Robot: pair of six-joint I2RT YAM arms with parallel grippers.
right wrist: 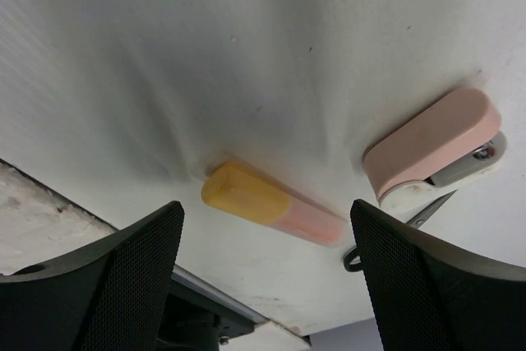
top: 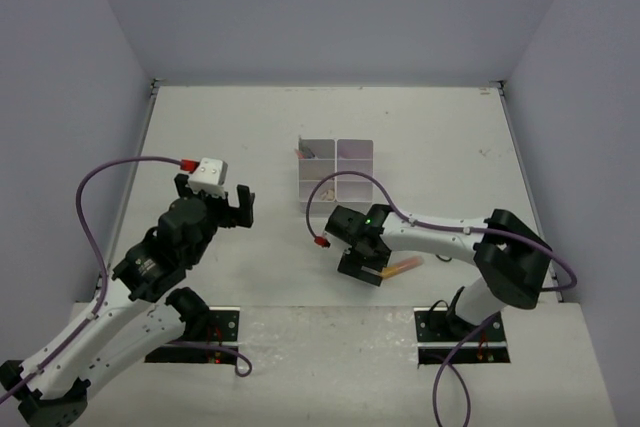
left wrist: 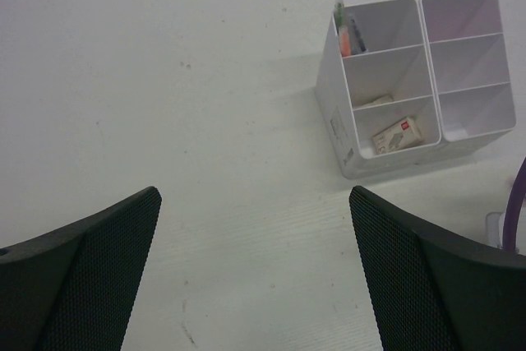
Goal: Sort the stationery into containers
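Observation:
In the right wrist view a yellow and pink glue-stick-like tube [right wrist: 267, 204] lies on the table between the finger lines of my right gripper, which is open. From above, this tube [top: 403, 266] shows just right of that gripper. A pink and white stapler [right wrist: 436, 144] lies close by, with dark-handled scissors [right wrist: 427, 211] partly hidden beyond it. My left gripper is open over bare table at the left, empty. The divided white organizer [left wrist: 333, 113] holds pens [left wrist: 343, 29] in a back compartment and a small box [left wrist: 398, 136] in a front one.
The right-hand column of the organizer [top: 355, 140] looks empty. My right arm [top: 440, 238] reaches across the table's right front, just in front of the organizer. Open table lies at the left, behind and far right.

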